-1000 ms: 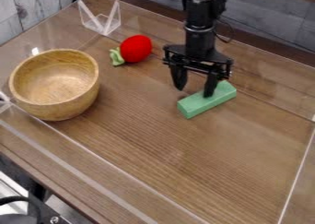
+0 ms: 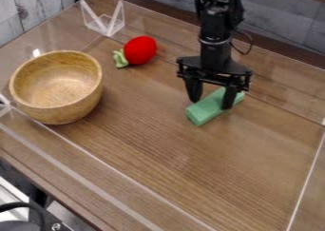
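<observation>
The black gripper (image 2: pixel 214 86) reaches down from the top centre onto a mint-green flat object (image 2: pixel 207 111), which lies on the wooden table (image 2: pixel 140 178) right of centre. Its dark fingers stand over the upper part of the green piece; whether they are open or shut on it cannot be told.
A tan bowl (image 2: pixel 56 111) stands at the left. A red round object (image 2: pixel 140 49) with a green item (image 2: pixel 120 58) beside it lies at the upper left, near a white wire-like piece (image 2: pixel 106 22). The front and right of the table are clear.
The gripper has shifted a little to the right over the last second. The green object has turned slightly and sits a little lower in view.
</observation>
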